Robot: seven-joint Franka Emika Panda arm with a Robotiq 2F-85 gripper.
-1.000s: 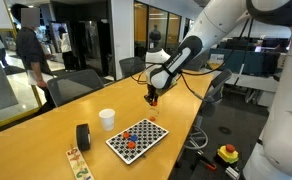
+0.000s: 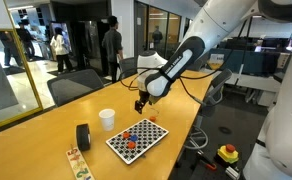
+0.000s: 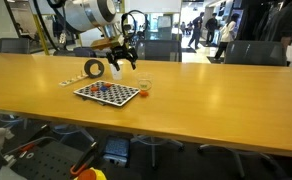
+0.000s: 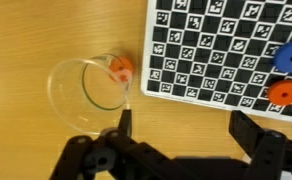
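My gripper is open with nothing between its fingers, above the table near the board's edge. A clear cup (image 4: 78,92) stands beside the board, to the left in the wrist view. An orange-red piece (image 4: 121,68) shows at the cup's edge; in exterior view 2 a red piece (image 3: 144,94) appears at the base of the cup (image 3: 145,84). Whether it lies inside or against the cup I cannot tell. The black-and-white patterned board (image 2: 127,154) carries a blue disc (image 4: 290,57) and a red-orange disc (image 4: 284,92).
A white cup (image 2: 107,119) and a black ring-shaped roll (image 2: 83,137) stand left of the board in exterior view 1. Nearer lies a pale strip (image 2: 79,165) with small coloured pieces. In exterior view 2 the table's right side (image 3: 231,95) is bare.
The gripper has shifted left from over the clear cup in exterior view 1. A reddish spot at its fingertips one second ago no longer shows there.
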